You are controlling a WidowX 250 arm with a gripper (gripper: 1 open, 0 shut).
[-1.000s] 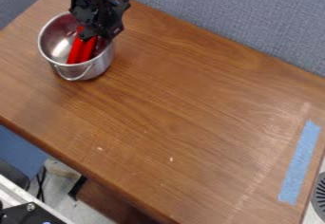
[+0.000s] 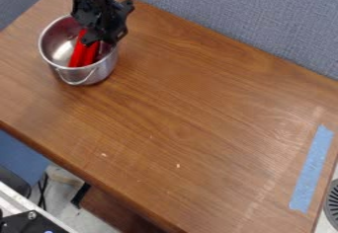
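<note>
A steel bowl [image 2: 74,74] sits at the upper left of the wooden table. Inside it are red elongated items [image 2: 82,51]. My dark gripper [image 2: 95,39] reaches down into the bowl from above, over the red items. Its fingertips are too dark and hidden to show whether they hold anything.
The wooden table [image 2: 199,128] is clear across the middle and right. A blue tape strip [image 2: 311,168] lies near the right edge. A grey fabric wall [image 2: 251,20] runs along the back.
</note>
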